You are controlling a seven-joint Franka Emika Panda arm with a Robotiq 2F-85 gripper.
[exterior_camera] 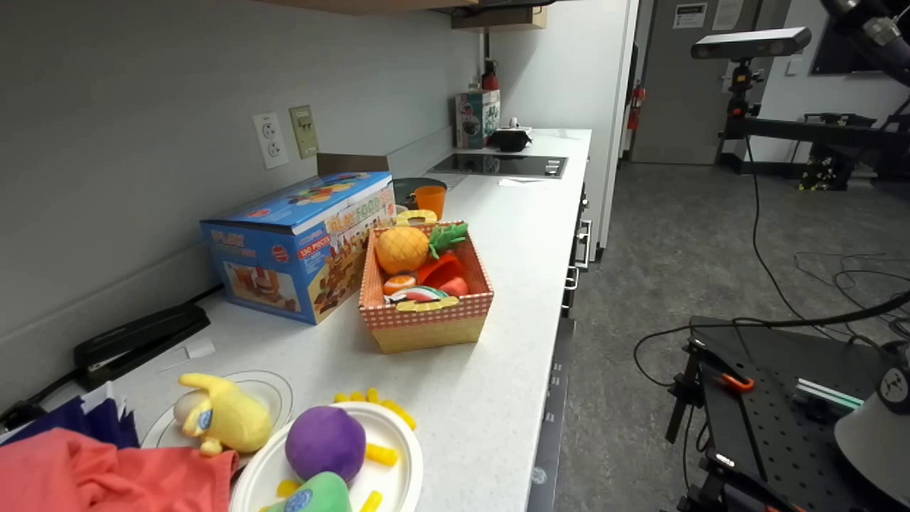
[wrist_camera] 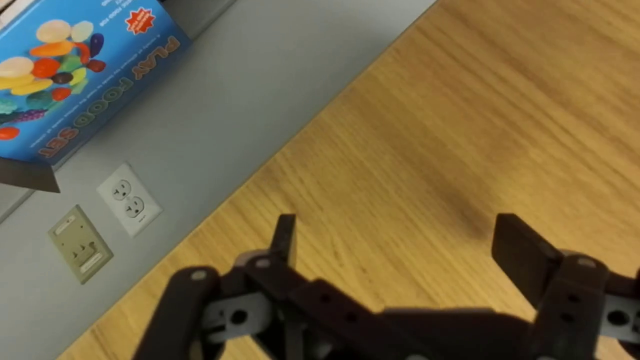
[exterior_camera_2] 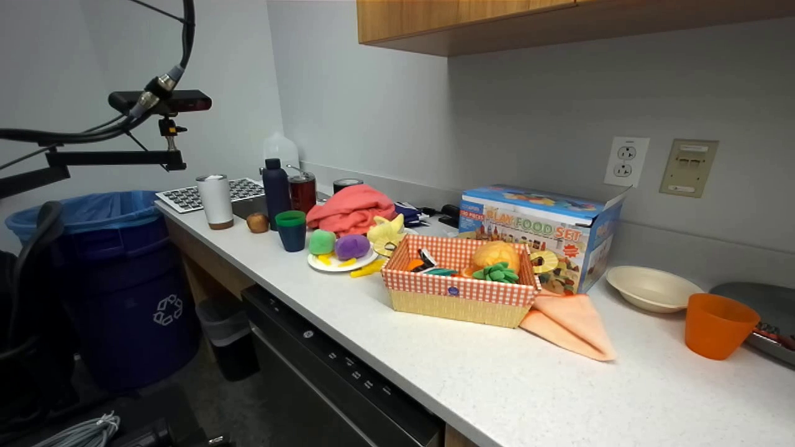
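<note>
My gripper stands open in the wrist view, its two dark fingers wide apart and nothing between them. Behind it is the wooden front of the upper cabinet (wrist_camera: 372,156). On the counter sits a red-checked basket (exterior_camera: 431,336) holding a toy pineapple (exterior_camera: 402,249) and other toy food. Nearer in exterior view 1, a white plate (exterior_camera: 407,461) carries a purple plush (exterior_camera: 325,444), a green plush (exterior_camera: 318,495) and yellow pieces. A yellow plush (exterior_camera: 234,418) lies beside the plate. Neither exterior view shows the gripper's fingers.
The play food box (exterior_camera_2: 533,205) stands behind the basket, against the wall. To its right are a bowl (exterior_camera_2: 652,289) and an orange cup (exterior_camera_2: 719,325); a peach cloth (exterior_camera_2: 570,324) lies by the basket. Bottles and a tumbler (exterior_camera_2: 216,201) crowd the far left. The counter's front right is clear.
</note>
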